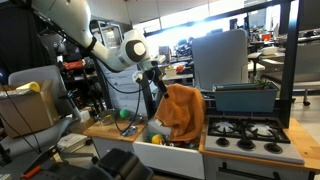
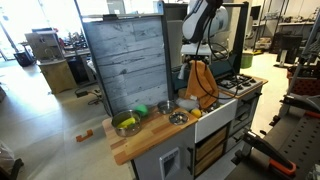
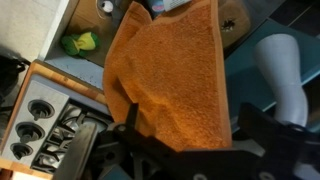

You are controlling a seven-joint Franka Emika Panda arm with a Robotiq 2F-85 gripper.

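An orange towel (image 1: pixel 181 115) hangs in folds at the back of the counter, its lower end reaching the open white drawer (image 1: pixel 168 158). My gripper (image 1: pixel 160 91) is just above and left of the towel's top in exterior view 1. In exterior view 2 the towel (image 2: pixel 205 82) shows beside and below the arm. From the wrist, the towel (image 3: pixel 170 75) fills the middle, and my open gripper spans its near part. The dark fingers (image 3: pixel 104 152) stand wide apart. Whether they touch the cloth, I cannot tell.
Right of the towel is a gas stove (image 1: pixel 255 133), with a blue-green rack (image 1: pixel 245 99) behind it. A green item (image 3: pixel 80 43) lies in the drawer. Metal bowls (image 2: pixel 126 122) stand on the wooden counter (image 2: pixel 140 145). A pale rounded object (image 3: pixel 281 72) is close on the right.
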